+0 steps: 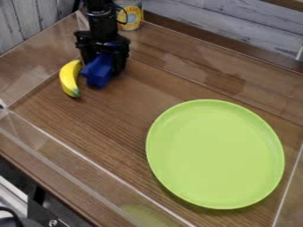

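Observation:
My black gripper [102, 50] reaches down from the top of the view onto a blue object [98, 73] at the back left of the wooden table. Its fingers are dark and partly merge with the object, so I cannot tell whether they are shut on it. A yellow banana [70, 78] lies just left of the blue object. A large green plate [214, 155] sits at the front right.
A can with a yellow label [130, 16] stands behind the gripper near the back wall. The middle and back right of the wooden table [201, 71] are bare.

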